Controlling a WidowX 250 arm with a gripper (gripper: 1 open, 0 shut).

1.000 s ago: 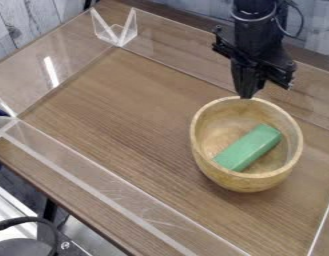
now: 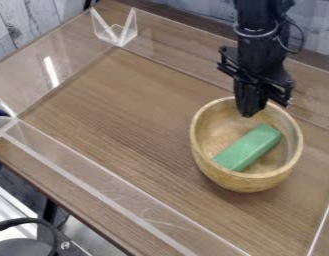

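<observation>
A round tan bowl (image 2: 214,131) stands on the right half of the wooden table, holding a green oblong block (image 2: 250,147). My black gripper (image 2: 256,101) hangs over the back rim of the bowl, behind the block. It looks shut, and nothing shows between its fingers.
The wooden table (image 2: 113,110) is mostly bare on the left and in front. A small clear angular object (image 2: 116,28) is at the back left. A black curved part (image 2: 33,228) pokes in at the lower left corner.
The gripper has come down and toward the viewer, closer to the bowl's back rim. The bowl and block look unmoved.
</observation>
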